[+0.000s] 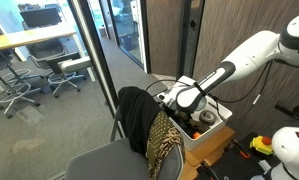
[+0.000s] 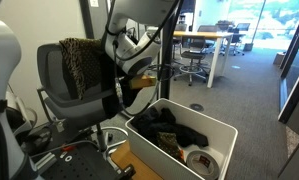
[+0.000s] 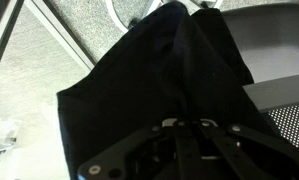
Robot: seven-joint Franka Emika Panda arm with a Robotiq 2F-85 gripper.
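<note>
A black cloth (image 1: pixel 137 112) drapes over the back of the grey chair (image 1: pixel 101 163), beside a brown patterned cloth (image 1: pixel 161 148) on the same chair. My gripper (image 1: pixel 169 104) is at the black cloth's upper right edge, between the chair and the box. In the wrist view, black cloth (image 3: pixel 129 90) fills most of the middle, right up against the gripper. The gripper is shut on this cloth, though dark-on-dark hides the fingertips. In the second exterior view, the patterned cloth (image 2: pixel 84 65) hangs over the chair back.
A white box (image 2: pixel 217 133) stands beside the chair, holding dark cloth (image 2: pixel 174 130) and a round grey item (image 2: pixel 200 162). Loose cables (image 2: pixel 107 135) lie near the robot base. Open floor (image 2: pixel 259 110) stretches beyond the box.
</note>
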